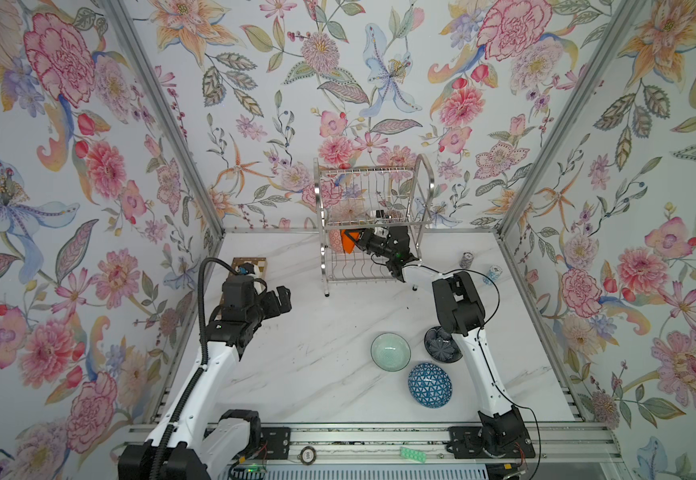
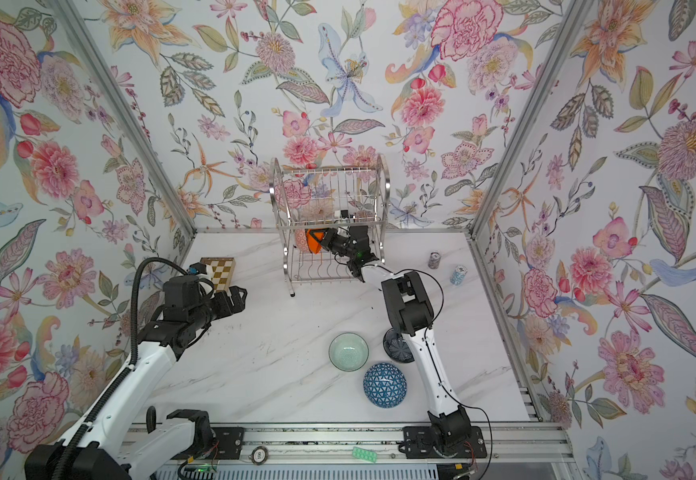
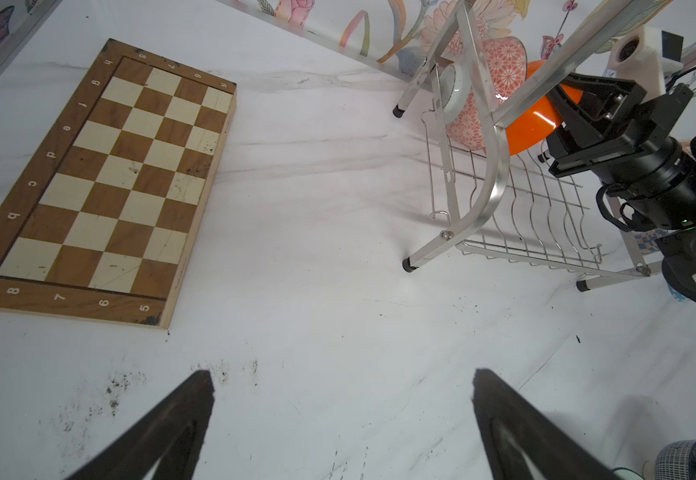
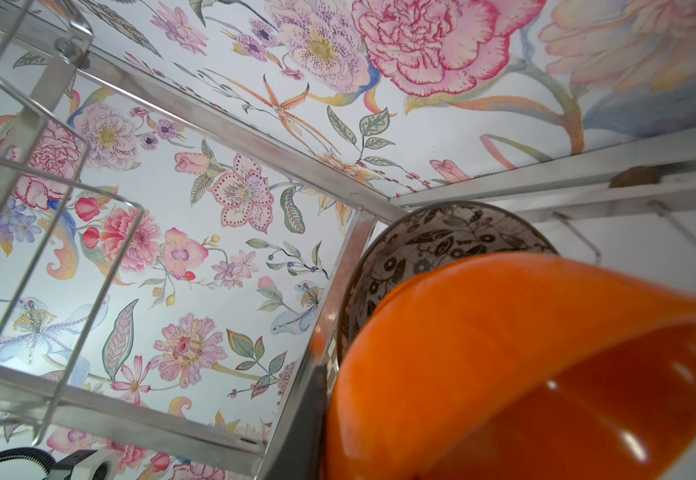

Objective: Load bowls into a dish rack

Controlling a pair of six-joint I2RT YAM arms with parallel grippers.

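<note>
My right gripper is inside the lower level of the metal dish rack, shut on the side of an orange bowl. The orange bowl is tilted on edge, close beside a red-patterned bowl standing in the rack; in the right wrist view it covers part of that patterned bowl's interior. The contact with the rack wires is hidden. A green bowl, a blue patterned bowl and a dark bowl rest on the table. My left gripper stands open and empty over the table.
A chessboard lies at the back left. Two cans, one dark and one blue, stand right of the rack. The rack's upper level is empty. Table space in front of the rack is clear.
</note>
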